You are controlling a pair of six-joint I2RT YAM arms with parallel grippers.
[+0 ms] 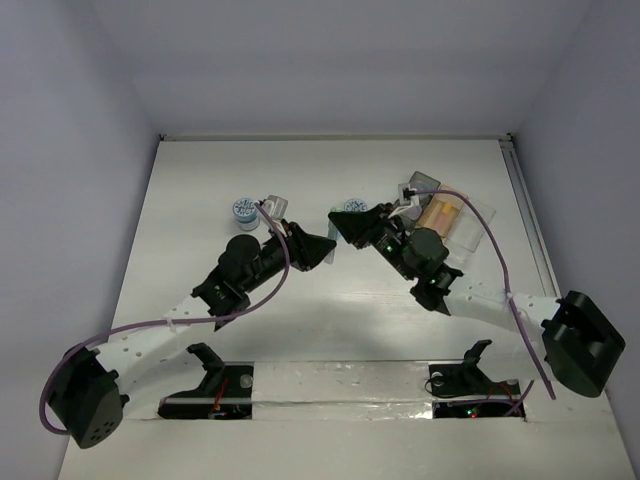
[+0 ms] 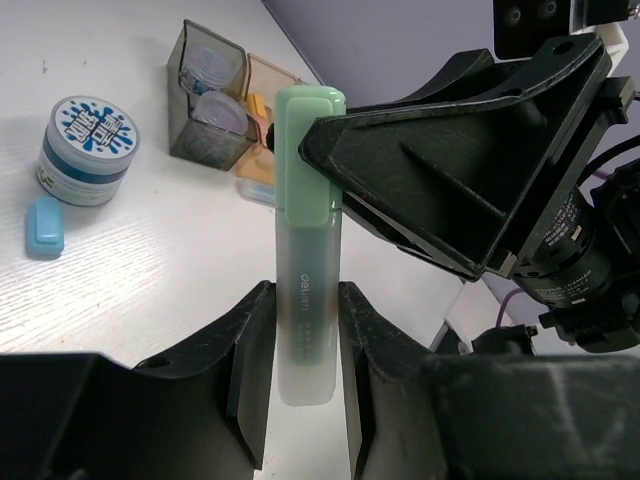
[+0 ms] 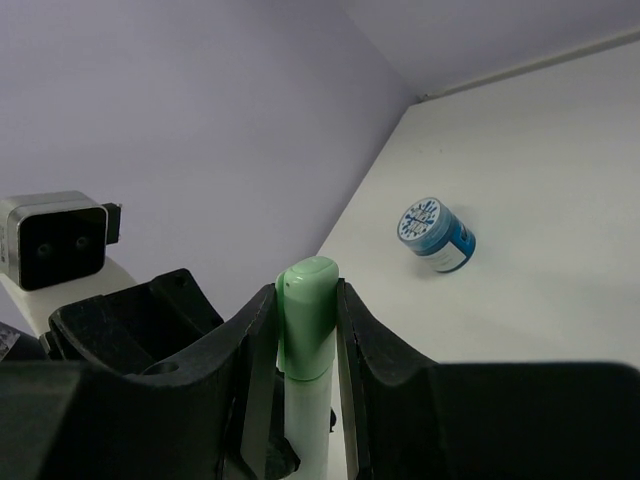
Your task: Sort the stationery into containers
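Note:
Upright between the grippers is a pale green, translucent marker-like tube (image 2: 307,300). My right gripper is shut on its green upper end (image 2: 309,160). My left gripper has its fingertips around the lower, clear part; whether they press on it is hard to tell. A blue-white round jar (image 2: 88,150) and a small blue block (image 2: 45,228) lie on the table. Another jar (image 3: 436,235) stands at the left side.
At the back right are containers (image 1: 465,222): a grey translucent box (image 2: 184,130) holding round items, and a tan box with orange items. The front middle of the table (image 1: 310,320) is clear.

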